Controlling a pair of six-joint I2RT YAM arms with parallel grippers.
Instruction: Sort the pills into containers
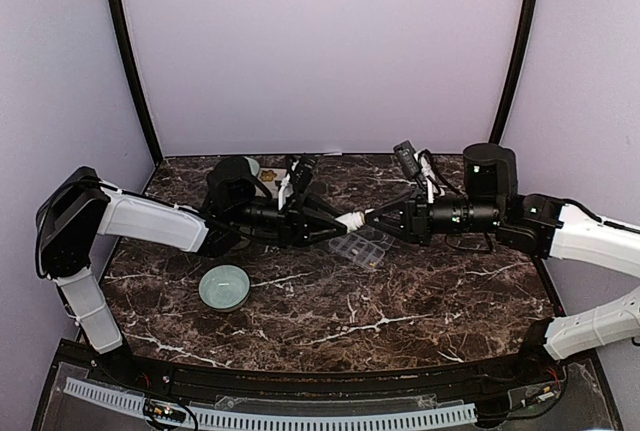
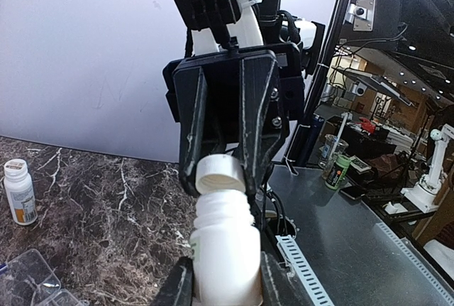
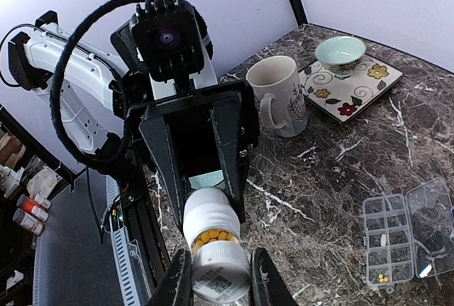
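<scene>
Over the table's middle, my left gripper [image 1: 335, 226] is shut on a white pill bottle [image 2: 225, 256], tilted with its mouth toward my right gripper [image 1: 372, 215]. The right gripper is shut on a white cap [image 3: 221, 274], which also shows as a white ring-edged cap [image 2: 220, 172] beyond the bottle's neck. Yellow-orange pills [image 3: 215, 236] are visible inside the bottle mouth beside the cap, so the cap is not seated on it. Whether cap and rim touch I cannot tell. Below on the table lies the clear, open pill organizer [image 3: 389, 238]; a few pills sit in its compartments.
Another white bottle [image 2: 20, 192] stands on the table. A mug [image 3: 277, 93], a patterned square plate [image 3: 376, 82] and a green bowl on it [image 3: 340, 54] stand to one side. Another pale green bowl [image 1: 224, 288] is at front left. The front right is clear.
</scene>
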